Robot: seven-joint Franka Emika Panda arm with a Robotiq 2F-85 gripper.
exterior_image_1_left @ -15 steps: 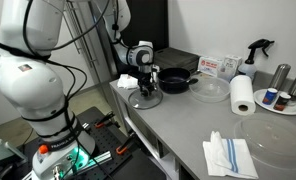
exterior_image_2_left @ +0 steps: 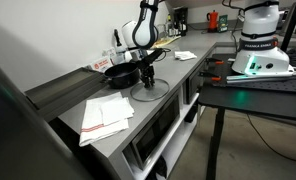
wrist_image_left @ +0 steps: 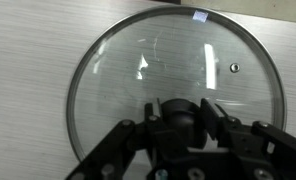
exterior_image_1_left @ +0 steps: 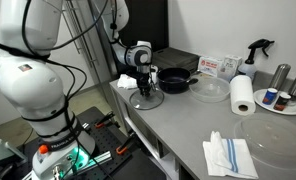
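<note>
A clear glass lid (wrist_image_left: pixel 113 85) with a metal rim lies flat on the counter, partly cut off in the wrist view. Its dark round knob (wrist_image_left: pixel 180 108) sits between the fingers of my gripper, one finger at each side. The gripper (exterior_image_1_left: pixel 146 87) points down over the lid (exterior_image_1_left: pixel 138 103), near the counter's left edge. From the second exterior side, the fingertips come down close to the lid (exterior_image_2_left: pixel 158 91). Whether they press on the knob cannot be made out.
A black pan (exterior_image_1_left: pixel 172 82) stands just behind and right of the lid, close to the arm. A clear bowl (exterior_image_1_left: pixel 209 90), paper towel roll (exterior_image_1_left: pixel 242 95) and cups (exterior_image_1_left: pixel 270 97) stand farther right. White cloths (exterior_image_2_left: pixel 106 118) lie on the counter. Its middle is clear.
</note>
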